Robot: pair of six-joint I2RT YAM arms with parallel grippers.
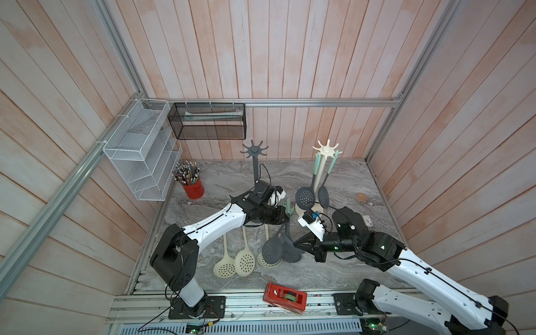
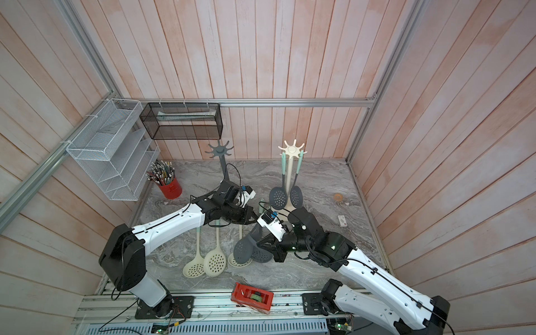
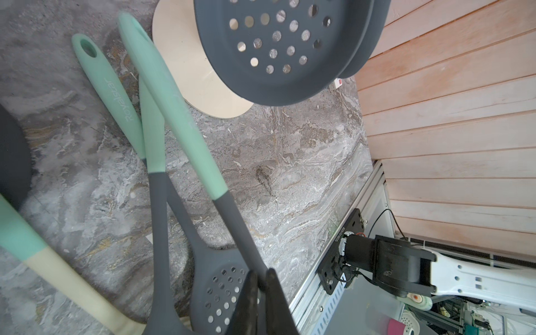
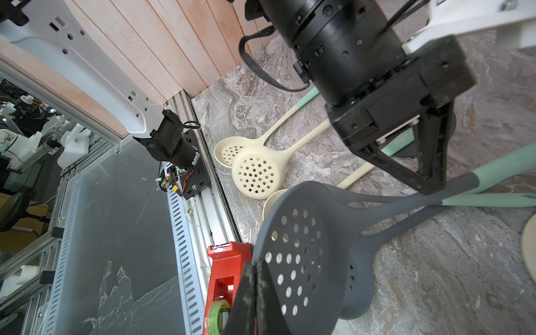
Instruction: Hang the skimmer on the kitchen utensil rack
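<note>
Grey skimmers with mint handles lie overlapped on the table, one head facing my right wrist camera. My left gripper is over those handles, fingers together at a dark handle section; whether anything is between is unclear. My right gripper is shut beside the grey head, at its rim. Two grey skimmers hang on the cream rack; a grey rack stands further left.
Cream skimmers lie front left. A red tape dispenser sits at the front edge. A red utensil cup and white wire shelves are at left. The right side of the table is fairly clear.
</note>
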